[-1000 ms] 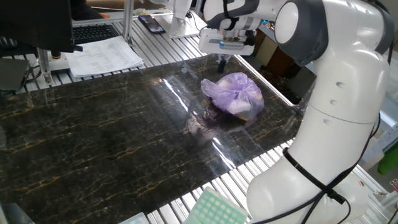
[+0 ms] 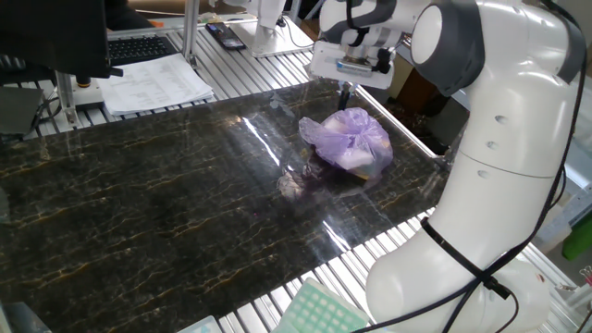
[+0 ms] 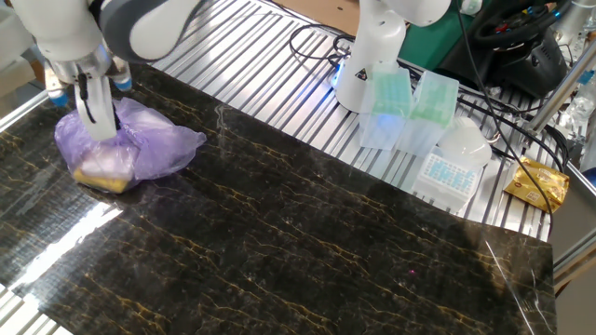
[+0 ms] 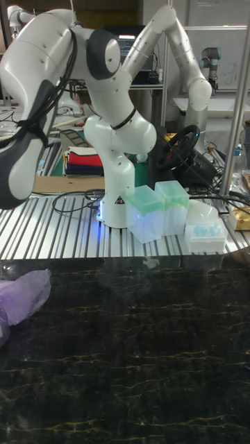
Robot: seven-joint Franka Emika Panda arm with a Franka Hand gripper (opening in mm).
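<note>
A crumpled, translucent purple plastic bag (image 2: 350,143) rests on the dark marbled tabletop, near its edge by the arm. Something pale and yellowish shows through its underside in exterior view 2, where the bag (image 3: 154,154) is partly covered by the hand. My gripper (image 2: 344,96) points downward just behind and above the bag in exterior view 1. Only a dark, narrow finger end shows below the white hand, so the gap between the fingers cannot be made out. The bag sits on the table, and no grip on it is visible. Exterior view 3 catches only part of the bag (image 4: 23,296).
Most of the marbled tabletop (image 3: 326,251) is bare. Translucent green-topped boxes (image 3: 391,98) and a white tip rack (image 3: 449,179) stand on the slatted rail beside it, with a gold packet (image 3: 537,184) farther along. Papers (image 2: 153,85) lie by a keyboard.
In exterior view 1 my hand has shifted steadily rightward and slightly down, its finger end now closer to the bag's top. The bag looks unmoved.
</note>
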